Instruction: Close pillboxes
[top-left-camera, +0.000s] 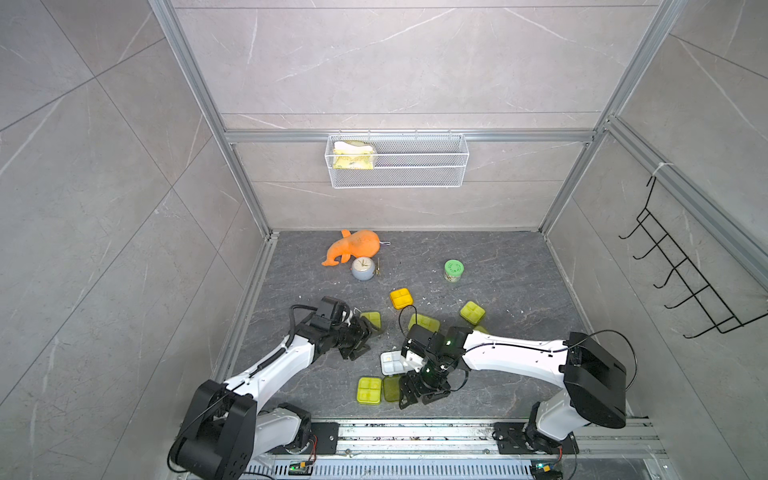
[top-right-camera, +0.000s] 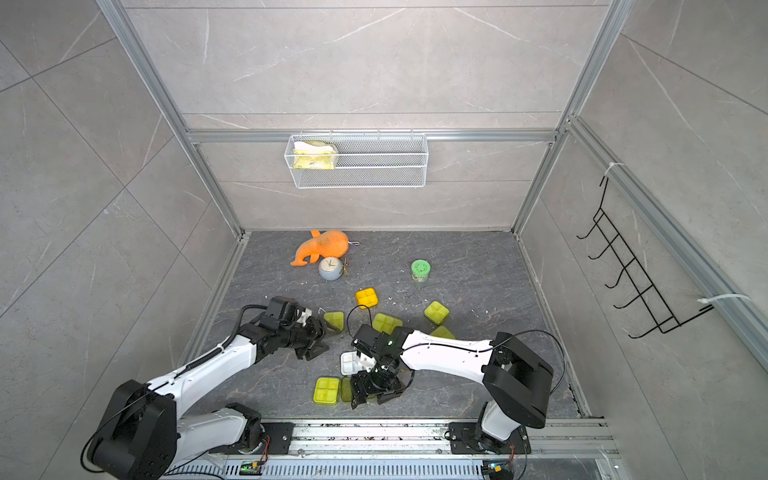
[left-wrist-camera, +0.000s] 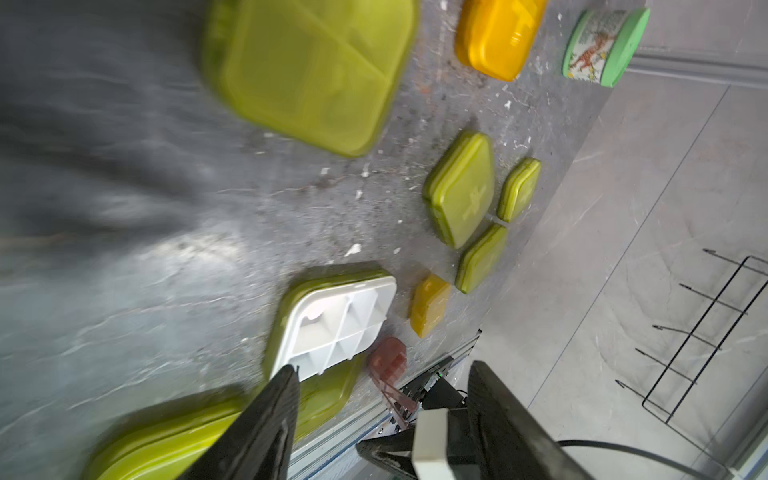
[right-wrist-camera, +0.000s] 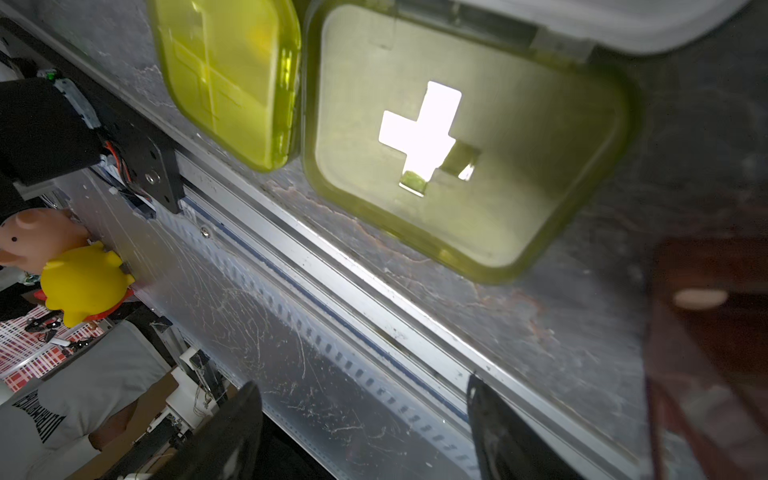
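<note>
A pillbox with a white compartment tray (left-wrist-camera: 332, 320) stands open at front centre; its olive lid (right-wrist-camera: 520, 160), with a cross cut-out, lies flat beside a closed yellow-green pillbox (right-wrist-camera: 216, 72). My right gripper is open over this lid near the front edge, nothing between its fingers. My left gripper is apart-fingered at the left, empty, beside a yellow-green pillbox (top-left-camera: 371, 318). Other green pillboxes (top-left-camera: 472, 312) and an orange one (top-left-camera: 401, 297) lie further back. A reddish box (right-wrist-camera: 704, 336) is partly seen by the right gripper.
An orange plush whale (top-left-camera: 352, 246), a round clock (top-left-camera: 363, 269) and a green-lidded jar (top-left-camera: 453, 270) stand at the back. A wire basket (top-left-camera: 416, 160) hangs on the back wall, a black hook rack (top-left-camera: 696, 296) on the right wall. The back right floor is mostly clear.
</note>
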